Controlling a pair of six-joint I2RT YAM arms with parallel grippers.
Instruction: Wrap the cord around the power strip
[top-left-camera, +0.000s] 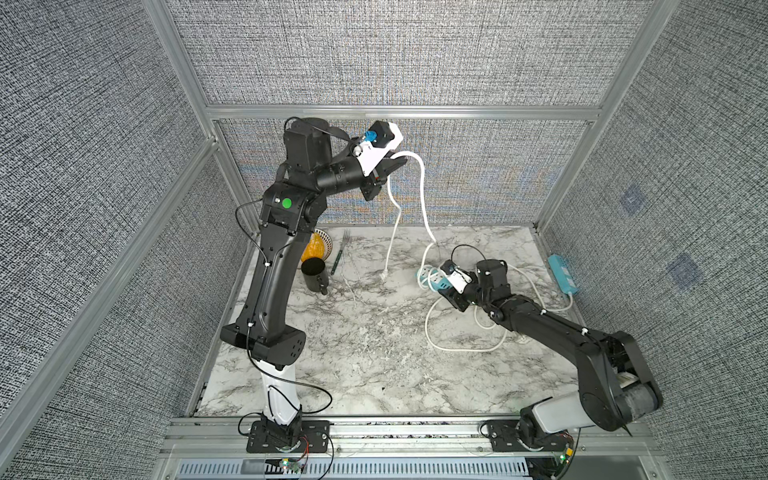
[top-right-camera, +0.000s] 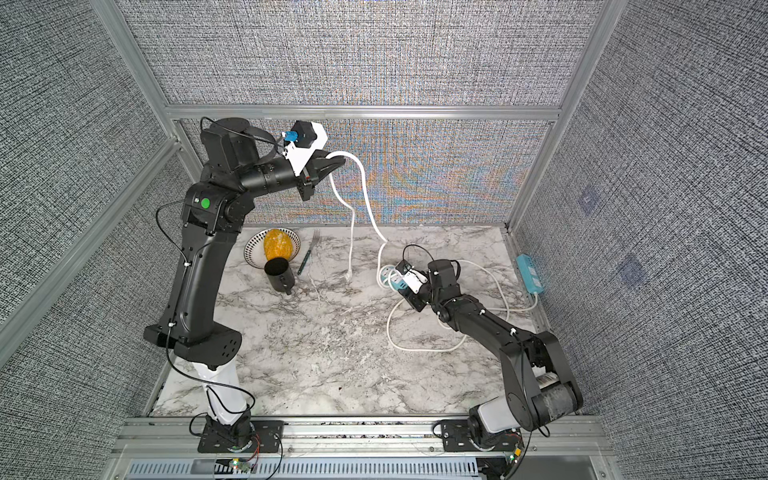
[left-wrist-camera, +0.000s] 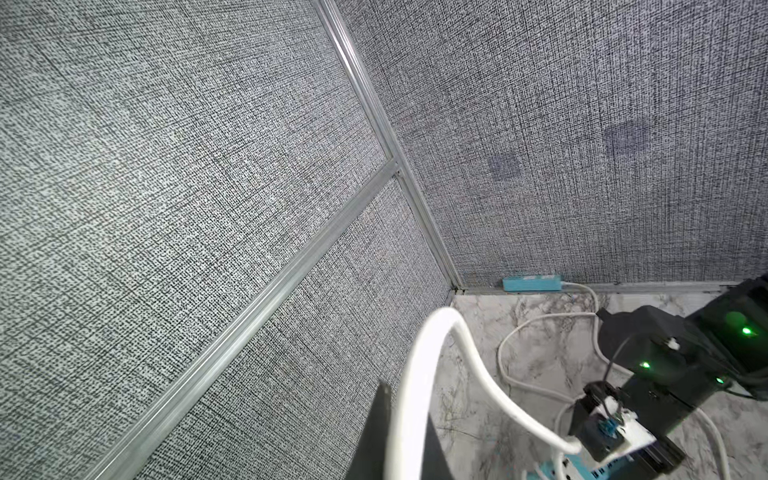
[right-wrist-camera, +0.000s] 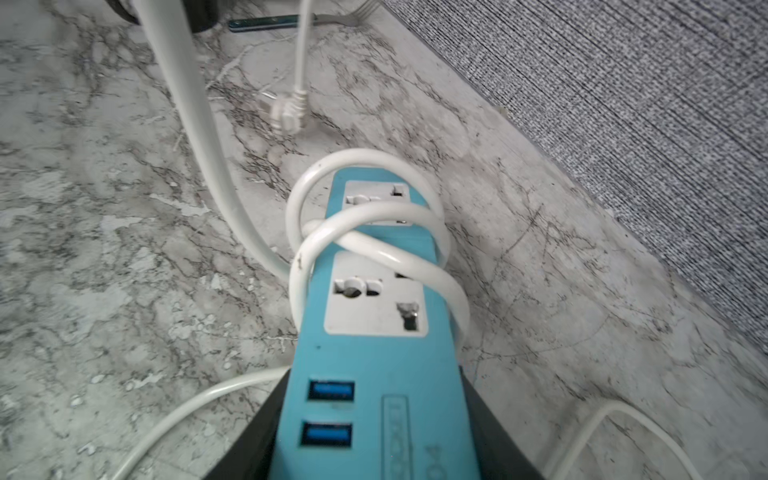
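Observation:
Held up near the back wall, my left gripper (top-left-camera: 397, 162) is shut on the white cord (top-left-camera: 423, 192). From it one length runs down to the power strip, and a free end hangs with the plug (right-wrist-camera: 288, 113) over the table. My right gripper is shut on the sides of the blue power strip (right-wrist-camera: 376, 360), close to its USB ports. Several white loops (right-wrist-camera: 376, 212) of cord pass around the strip's far part, crossing over its sockets. The strip's near end is out of frame in the right wrist view.
A second blue block (top-left-camera: 562, 274) with white cord lies by the right wall. Loose cord (top-left-camera: 464, 349) curves over the table near the right arm. At the back left are a black mug (top-right-camera: 279, 274), a bowl with an orange item (top-right-camera: 277, 245) and a fork (top-right-camera: 309, 252). The front middle is bare.

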